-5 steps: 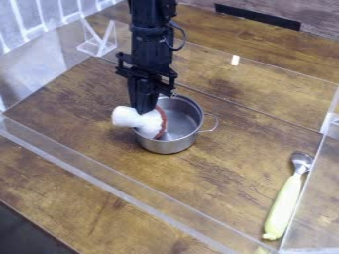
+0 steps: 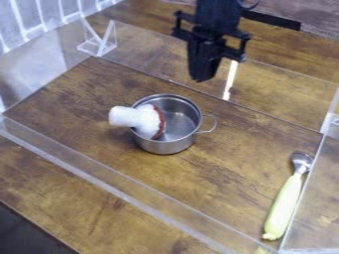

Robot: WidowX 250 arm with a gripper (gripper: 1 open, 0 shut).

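Observation:
A small steel pot (image 2: 176, 139) stands mid-table. A white cylindrical object (image 2: 131, 116) with a reddish end leans in it, jutting over the left rim. My black gripper (image 2: 203, 69) hangs in the air above and behind the pot, clear of it, blurred. It looks shut, with nothing visible between its fingers.
A utensil with a pale yellow handle (image 2: 283, 206) and metal head lies at the front right. Clear low walls surround the wooden table (image 2: 79, 169). The table left of the pot is bare.
My gripper has risen away from the white object and moved right and back. The white object stays in the pot.

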